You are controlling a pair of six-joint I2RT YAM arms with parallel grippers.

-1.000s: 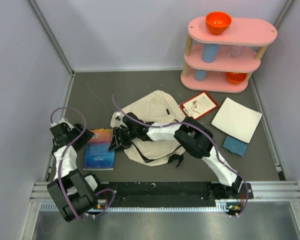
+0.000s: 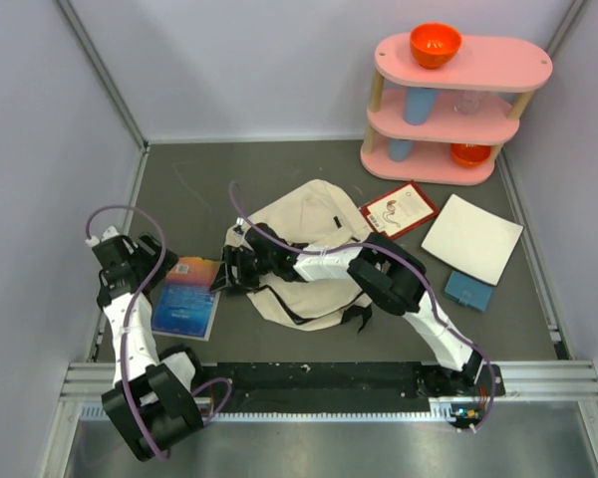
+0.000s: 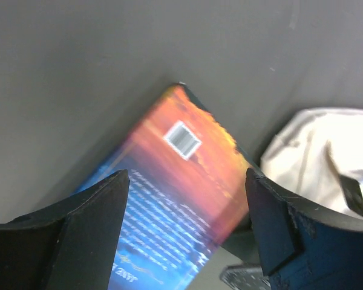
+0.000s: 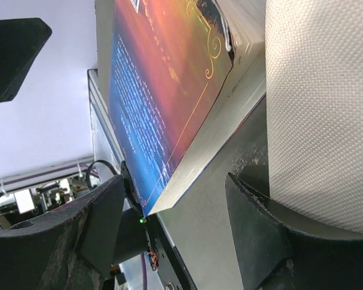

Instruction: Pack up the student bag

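Note:
A thick orange-and-blue book (image 2: 184, 304) lies flat on the table at the left, just to the right of the left arm. Past its upper left corner hovers my left gripper (image 2: 165, 261); in the left wrist view its fingers (image 3: 103, 217) stand apart above the book (image 3: 175, 157), holding nothing. My right gripper (image 2: 219, 275) is open at the book's right edge, low between book and bag. The right wrist view shows the book's page edge (image 4: 212, 130) ahead of its parted fingers, with none of it gripped. A cream cloth bag (image 2: 324, 204) lies flat in the middle, partly hidden under the right arm.
A red-bordered book (image 2: 399, 209), a white pad (image 2: 472, 239) and a blue case (image 2: 468, 290) lie at the right. At the back right stands a pink shelf (image 2: 463, 66) with bowls and cups. Bare table shows behind the bag.
The book has shifted left. My left gripper has moved slightly up and left. The right gripper moved slightly toward the back beside the book.

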